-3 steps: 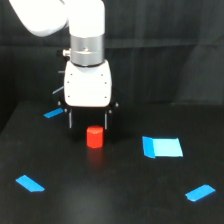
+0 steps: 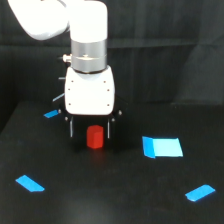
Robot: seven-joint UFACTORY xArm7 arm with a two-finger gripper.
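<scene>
A small red block (image 2: 95,137) rests on the dark table, left of the middle of the camera view. My white gripper (image 2: 91,131) reaches down over it from above. Its thin dark fingers (image 2: 110,128) are wide apart, one on each side of the block's upper part as seen here. Clear gaps show between the fingers and the block's sides. Whether the fingers are level with the block in depth is hard to tell.
A pale cyan square with a blue side (image 2: 165,147) lies to the right of the block. Blue tape strips mark the front left (image 2: 30,184), front right (image 2: 200,192) and back left (image 2: 52,114). Dark table around the block is clear.
My gripper has come down and its fingertips now reach lower beside the red block. The fingers are still apart, and the block has not visibly moved.
</scene>
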